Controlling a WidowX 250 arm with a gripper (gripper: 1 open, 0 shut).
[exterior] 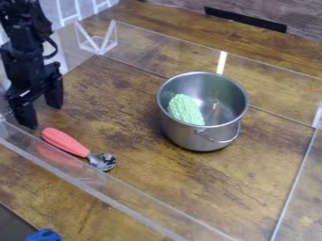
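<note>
My black gripper (36, 99) is at the far left edge, low over the wooden table, its fingers dark against shadow; whether it is open or shut is hard to tell. To its lower right lies a utensil with a pink handle (64, 141) and a metal head (104, 162). At the right stands a steel pot (217, 94) with a pale green object (185, 108) inside.
Clear plastic barriers border the table (151, 47) along the left, front and right. A blue object (41, 234) is at the bottom left. The middle and back of the table are open.
</note>
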